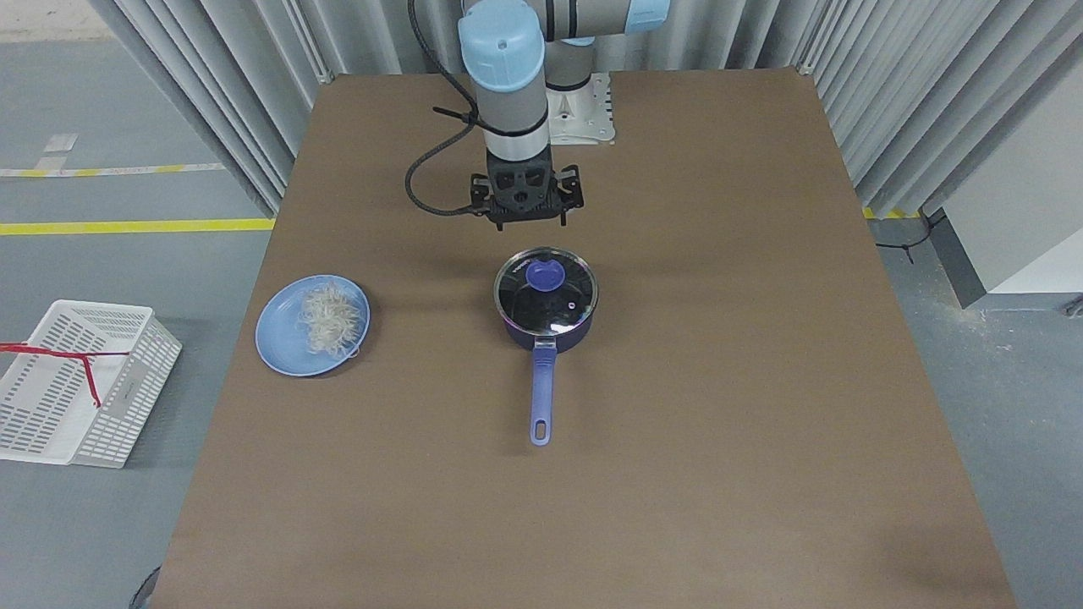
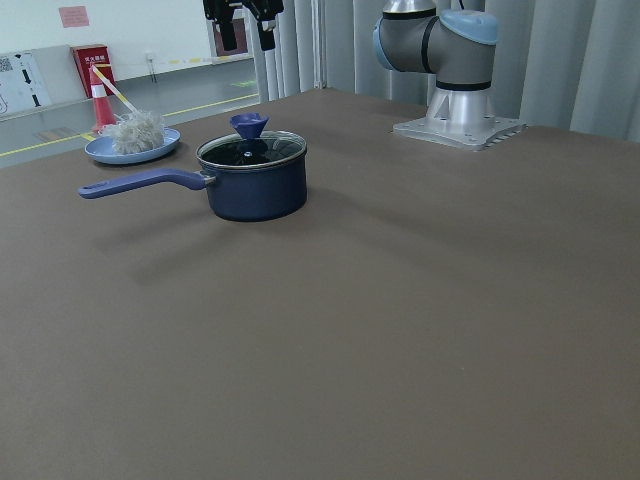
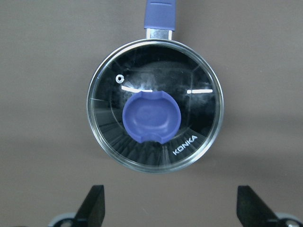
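A blue saucepan (image 2: 255,190) with a glass lid and blue knob (image 1: 545,274) stands mid-table, its handle (image 1: 541,391) pointing toward the front camera. My gripper (image 1: 530,220) hangs above and behind the pot, open with nothing between its fingertips. In the wrist view the lid's knob (image 3: 151,117) lies just beyond the two fingers (image 3: 92,208), seen from above. A blue plate (image 1: 279,335) holding a pale shredded tuft (image 1: 330,320) lies left of the pot.
The brown table (image 1: 711,426) is clear on the right and in front. A white basket (image 1: 122,426) sits on the floor off the left side. The robot's base plate (image 1: 589,117) is at the back.
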